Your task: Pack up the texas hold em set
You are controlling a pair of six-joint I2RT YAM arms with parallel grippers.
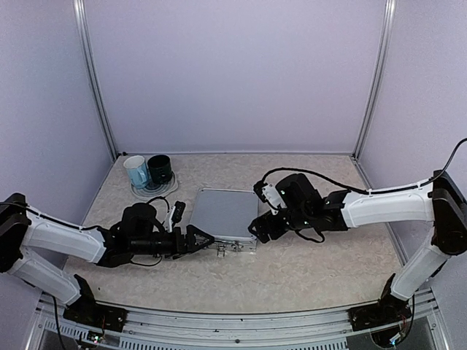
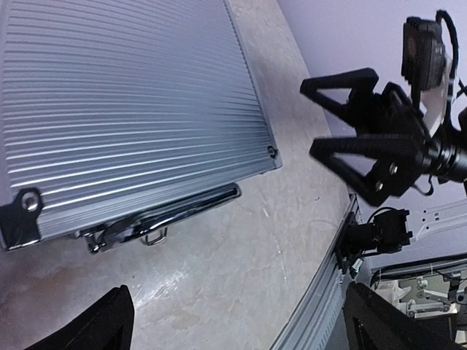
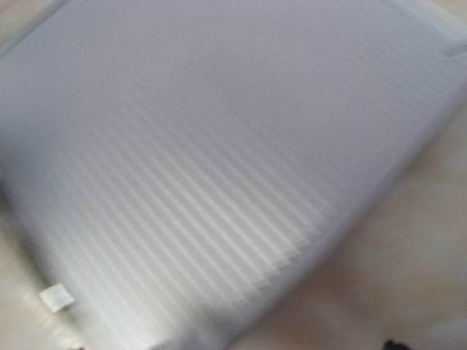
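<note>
A silver ridged case (image 1: 225,211) lies shut and flat in the middle of the table. Its front handle (image 2: 175,211) and a small metal latch loop (image 2: 155,237) show in the left wrist view. My left gripper (image 1: 198,244) stands wide open at the case's front left corner, nothing between its fingers. By the front right corner is my right gripper (image 1: 257,232); seen from the left wrist, its fingers (image 2: 350,144) are parted and empty. The right wrist view is blurred and filled by the case lid (image 3: 197,160). What the case contains is hidden.
A light blue mug (image 1: 136,171) and a black mug (image 1: 160,169) stand on a clear coiled or stacked plate (image 1: 155,192) at the back left. Bare table (image 1: 321,281) lies in front of the case and to its right.
</note>
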